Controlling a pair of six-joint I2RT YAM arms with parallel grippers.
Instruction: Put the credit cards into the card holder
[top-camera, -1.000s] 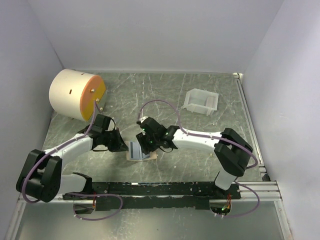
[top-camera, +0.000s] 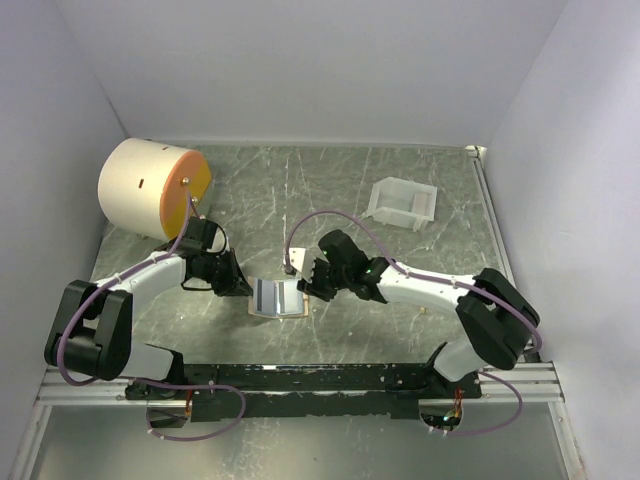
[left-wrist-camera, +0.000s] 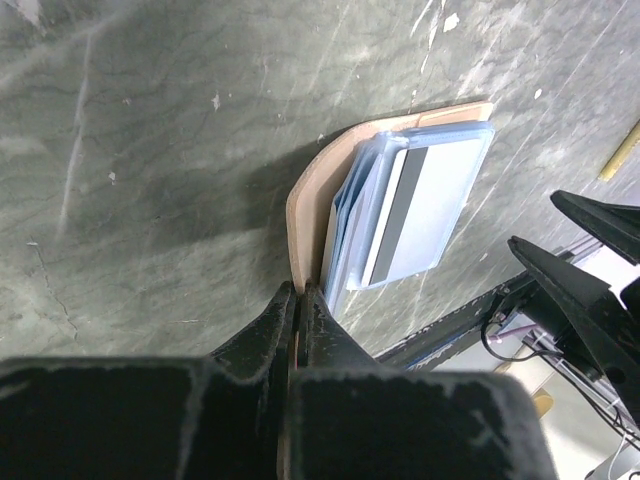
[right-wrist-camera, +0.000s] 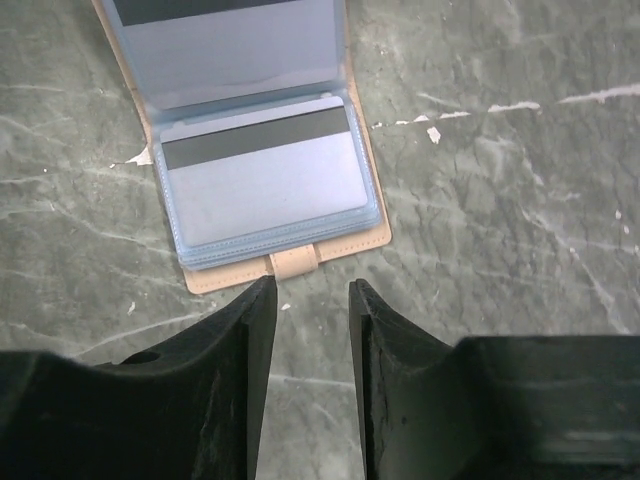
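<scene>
The card holder lies open on the grey table between the two arms, tan outside with clear blue-edged sleeves. In the right wrist view a white card with a dark stripe sits inside the near sleeve, and a similar striped surface shows in the raised leaf behind it. My left gripper is shut on the tan cover's left edge. My right gripper stands part open just off the strap side of the card holder, nothing between its fingers.
A clear, open plastic box stands at the back right. A large cream and orange cylinder takes up the back left. The table's middle and right are mostly bare.
My right gripper has drawn back to the right from over the holder, uncovering its right leaf. The left gripper and the holder have shifted slightly left.
</scene>
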